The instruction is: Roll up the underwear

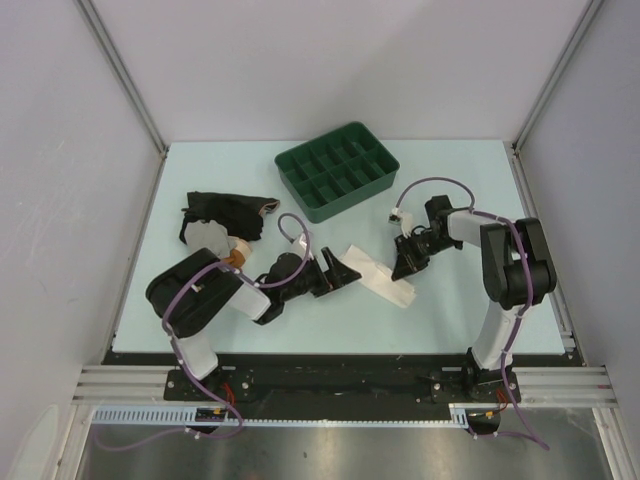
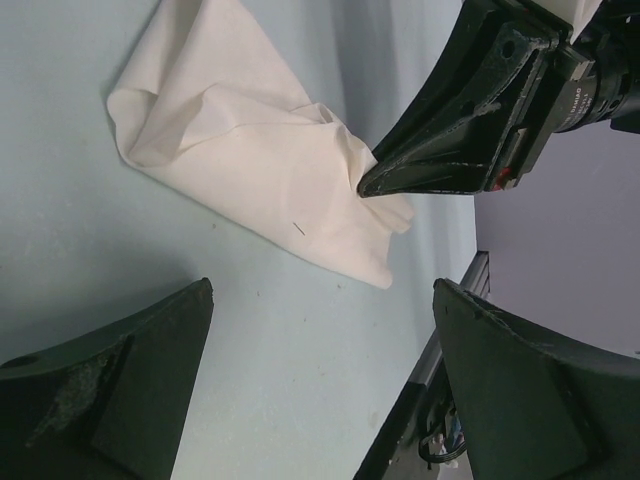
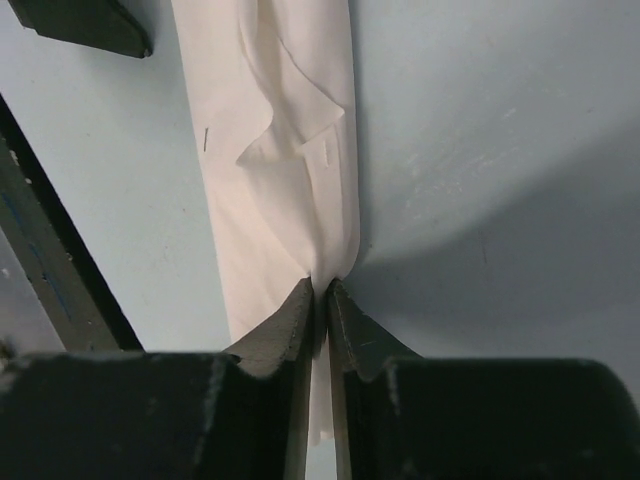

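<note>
The underwear is a pale pink cloth [image 1: 383,282] folded into a narrow strip, lying slantwise on the table's middle. In the right wrist view its folded edge is bunched between the fingertips of my right gripper, which are pressed close together on the fabric. My left gripper [image 1: 345,277] stands open near the strip's left part. From the left wrist view, bare table lies between its wide-spread fingers [image 2: 130,370], with the cloth [image 2: 270,180] just ahead of them.
A green compartment box [image 1: 337,170] stands empty behind the cloth. At the left lie a black cloth [image 1: 228,212], a grey cloth [image 1: 208,237] and a brown-orange one [image 1: 238,254]. The table's front and right areas are free.
</note>
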